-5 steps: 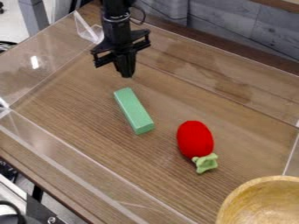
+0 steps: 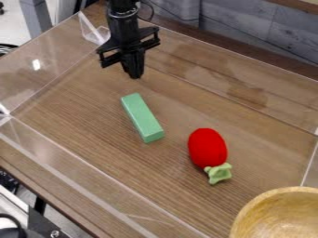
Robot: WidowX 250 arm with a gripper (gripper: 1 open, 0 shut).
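My black gripper is at the top left of the camera view, low over the wooden table; it looks shut, with nothing visible between its fingers. A light green bar-like block lies below it, apart from it. To the right of the block lies a red oval object with a small light green piece at its lower end.
A yellow bowl sits at the bottom right corner, partly out of view. The left side, middle and right of the table are mostly clear. The table's edge runs along the top right.
My gripper has shifted slightly up, toward the back of the table. The objects on the table have not moved.
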